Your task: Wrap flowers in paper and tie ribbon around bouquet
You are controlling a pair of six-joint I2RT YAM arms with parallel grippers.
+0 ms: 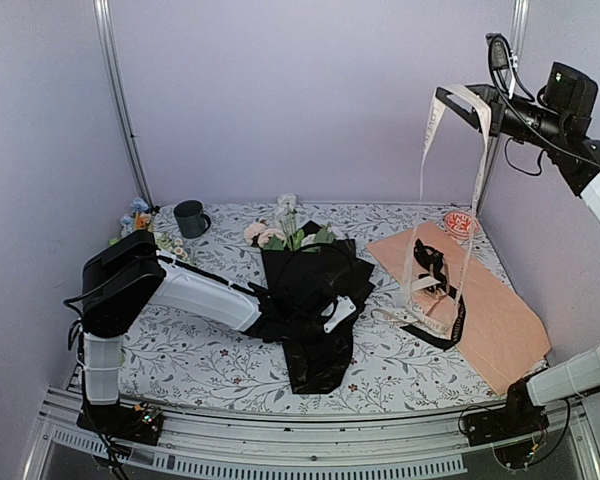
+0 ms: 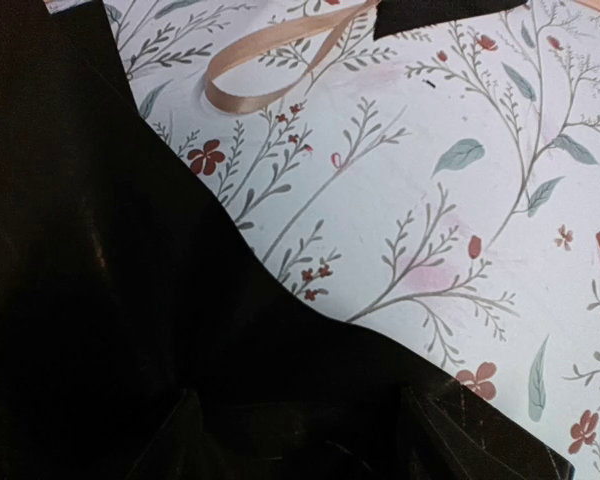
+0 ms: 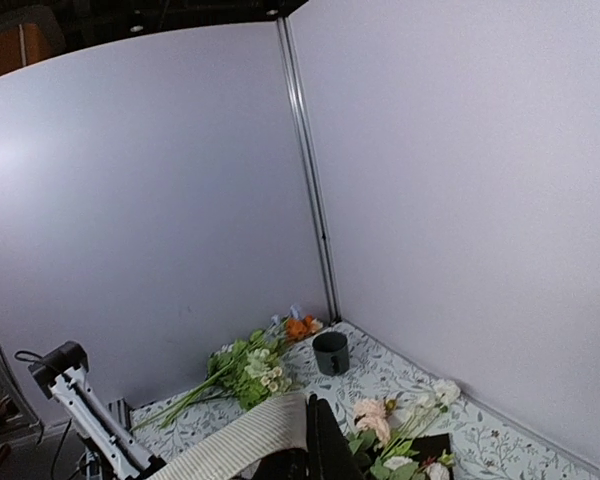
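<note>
The bouquet, with pink and white flowers (image 1: 270,236), lies in black wrapping paper (image 1: 320,372) at mid table. My left gripper (image 1: 325,318) is low over the wrap; in the left wrist view its dark fingers (image 2: 185,425) stand apart against the black paper, hard to make out. High at the right, my right gripper (image 1: 450,98) is shut on a white ribbon (image 1: 480,150), whose two strands hang down to the table. In the right wrist view the ribbon (image 3: 245,432) runs up to the closed fingertips. Whether the left fingers touch the wrap cannot be seen.
A peach sheet (image 1: 500,330) covers the right side, with a black ribbon (image 1: 430,262) on it and a red-and-white round item (image 1: 461,224) just beyond its back edge. A dark mug (image 1: 191,219) stands at back left near more flowers (image 1: 138,218). The front-left table is clear.
</note>
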